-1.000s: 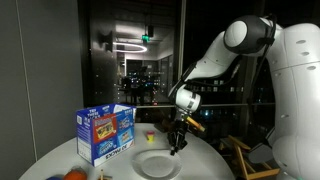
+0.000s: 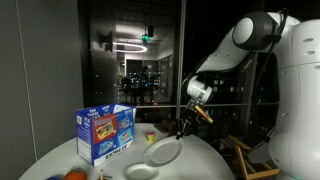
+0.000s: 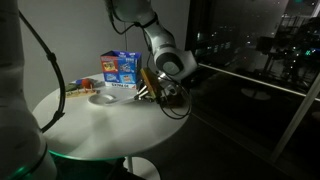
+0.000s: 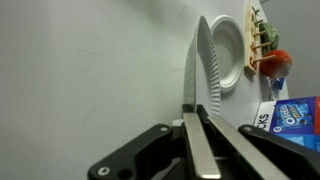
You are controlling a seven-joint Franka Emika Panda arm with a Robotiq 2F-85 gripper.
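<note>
A white plate (image 2: 163, 151) hangs tilted above the table, with my gripper (image 2: 181, 137) shut on its rim. In the wrist view this held plate (image 4: 207, 70) appears nearly edge-on, running out from between the fingers of the gripper. Lower and to the left in exterior view 1, a second white plate (image 2: 141, 171) lies on the table; the wrist view shows this resting plate (image 4: 229, 52) behind the held one. The arm partly covers the grip in exterior view 2.
A blue, colourfully printed box (image 2: 105, 133) stands on the white table (image 3: 95, 135). Near the resting plate are a wooden rack (image 4: 259, 40) and a red-orange round item (image 4: 275, 65). A small yellow and red object (image 2: 150, 136) sits farther back. The table's near side is bare in exterior view 2.
My gripper has risen and moved right with the upper plate, which has gone from lying flat to tilted. The second plate has come into sight on the table.
</note>
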